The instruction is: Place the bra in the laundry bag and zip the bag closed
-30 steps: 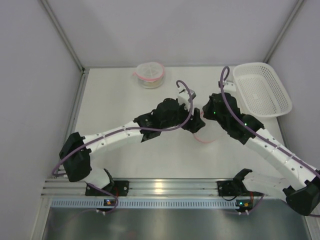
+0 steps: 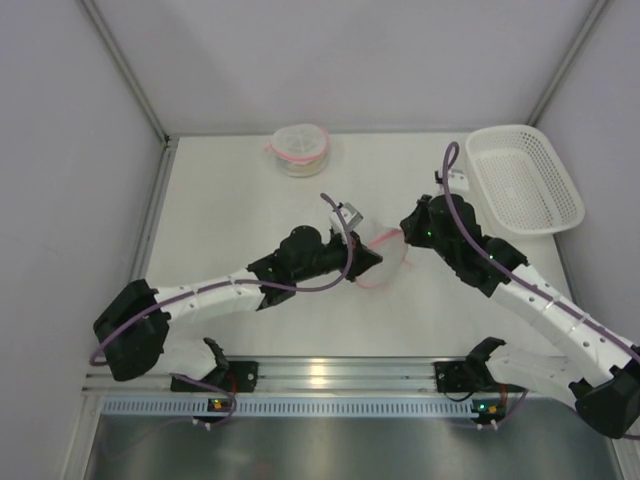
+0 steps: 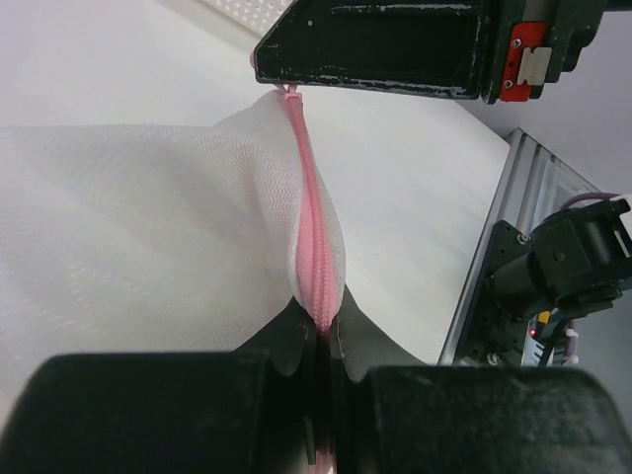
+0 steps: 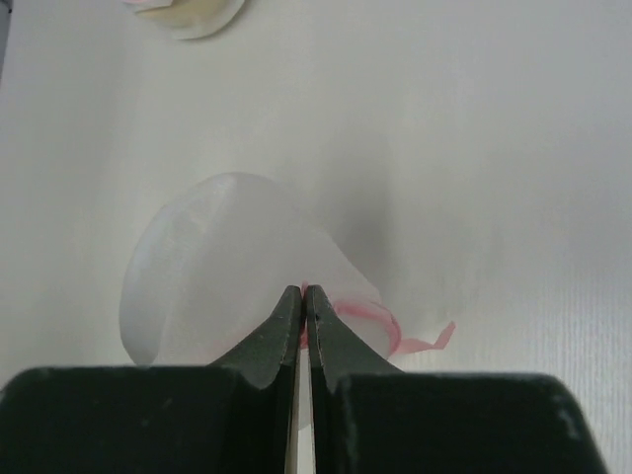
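Note:
The white mesh laundry bag [image 2: 393, 252] with its pink zip edging hangs between my two grippers near the table's middle. In the left wrist view, my left gripper is shut on the pink zipper [image 3: 316, 257]. That zipper runs taut up to the tip of my right gripper. My right gripper is shut, with a thin bit of the pink edging between its fingertips in the right wrist view. A short pink tab [image 4: 433, 343] sticks out from the bag's side. I cannot make out the bra; the bag's inside is hidden.
At the back left stands a round, pink-rimmed mesh item [image 2: 300, 146] with something tan under its white top. A white perforated basket [image 2: 580, 215] occupies the back right. The rest of the table's left part [image 2: 215, 205] is bare.
My left gripper has moved to the left and frontward. A pink zip line now spans the gap between the grippers. My right gripper has hardly moved.

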